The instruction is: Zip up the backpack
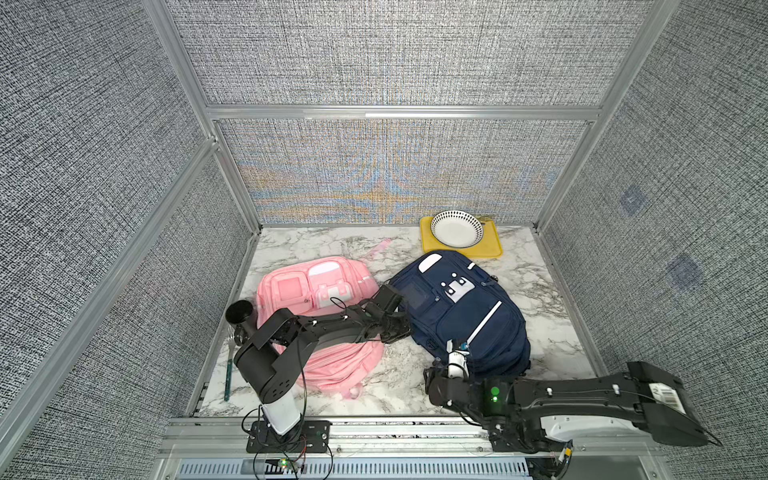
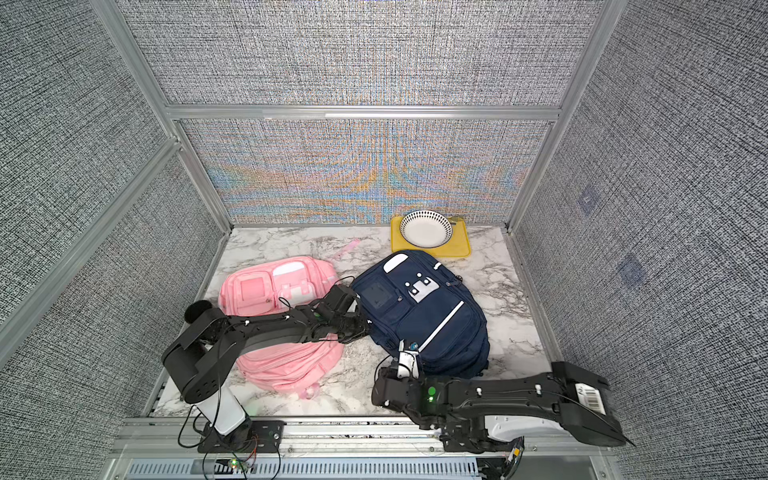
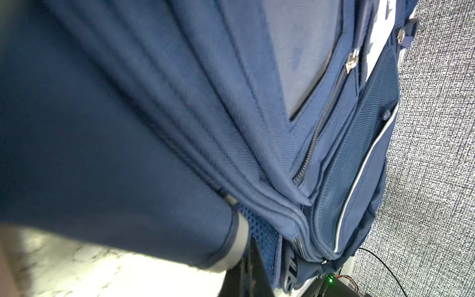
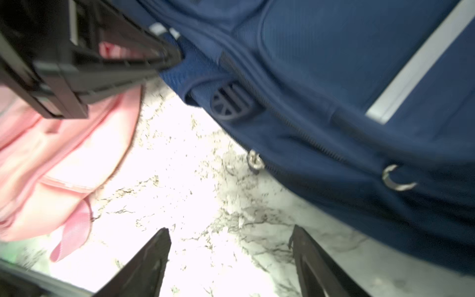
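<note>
A navy backpack (image 1: 472, 320) lies on the right half of the table, a metal zipper pull (image 4: 254, 161) at its lower edge. My left gripper is shut against the bag's left side, by a zip seam; whether thin fabric is between the fingers is unclear. My right gripper is open over bare marble at the bag's near edge, just short of that pull in the right wrist view.
A pink backpack (image 1: 304, 284) lies left of the navy one, under my left arm. A yellow tray (image 1: 488, 248) with a patterned bowl (image 1: 456, 228) is at the back. A black cup (image 1: 241, 314) stands far left.
</note>
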